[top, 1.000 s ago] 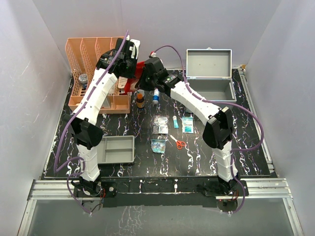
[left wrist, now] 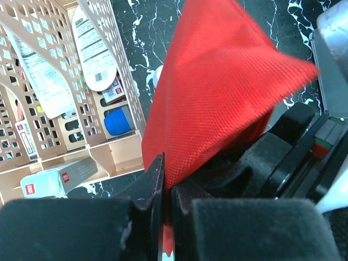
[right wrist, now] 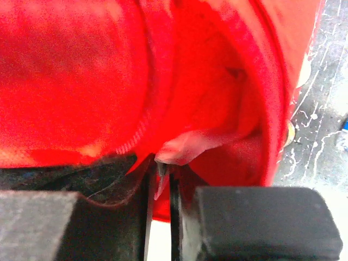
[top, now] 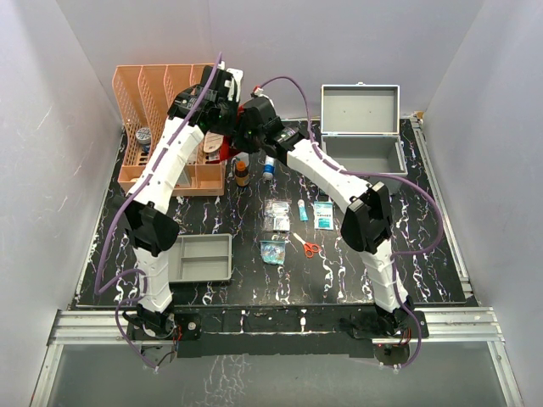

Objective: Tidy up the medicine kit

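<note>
A red cloth pouch (left wrist: 217,70) hangs from my left gripper, which is shut on its edge. In the right wrist view, the pouch (right wrist: 228,65) gapes and its red inside fills most of the picture. My right gripper reaches into that opening with its fingers close together. A pale, thin, see-through piece (right wrist: 187,147) lies at its fingertips; whether they grip it is unclear. From above, both grippers meet by the basket's right side and mostly hide the pouch.
A beige divided basket (top: 208,180) with medicine items stands at the left. A brown bottle (top: 242,175) stands and a blue-white bottle (top: 269,168) lies on its side near the arms. Scissors (top: 310,248) and several packets lie mid-table. An open grey case (top: 365,157) is back right, a grey tray (top: 200,259) front left.
My right gripper has shifted slightly left towards the left gripper, and less of the red pouch shows between them. The left arm has stayed nearly still.
</note>
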